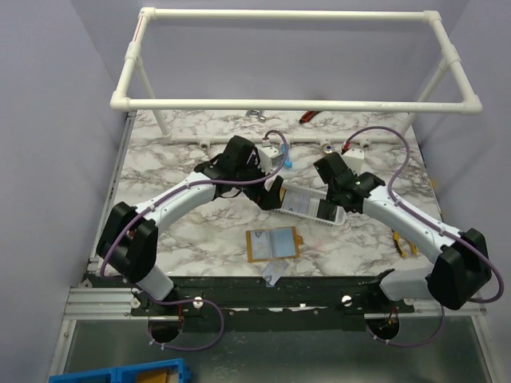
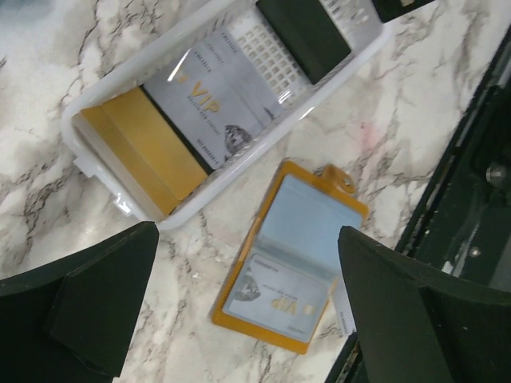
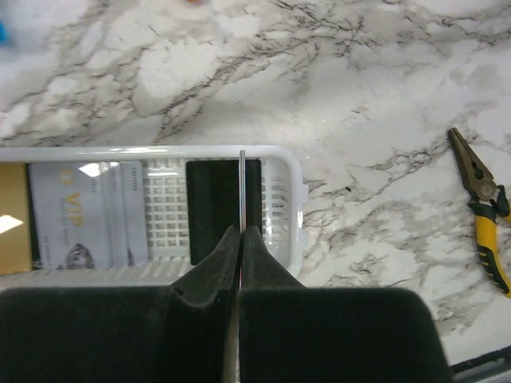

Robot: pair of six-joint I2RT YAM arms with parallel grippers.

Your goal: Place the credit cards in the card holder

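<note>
The tan card holder [image 1: 274, 244] lies spread flat on the table. In the left wrist view a grey VIP card [image 2: 275, 295] shows in its lower half, and its other half is plain pale blue [image 2: 310, 214]. More grey VIP cards [image 3: 76, 211] lie in the white basket [image 3: 297, 215]. My left gripper stands open with nothing between its fingers, near the basket's left end. Over the basket's right end my right gripper is shut on a thin card [image 3: 242, 179], seen edge-on.
The basket also holds a tan item [image 2: 144, 144] and a black item [image 2: 307, 36]. A paler card [image 1: 275, 272] lies below the holder at the table's front edge. Yellow-handled pliers [image 3: 484, 199] are on the right. Marble left of the holder is clear.
</note>
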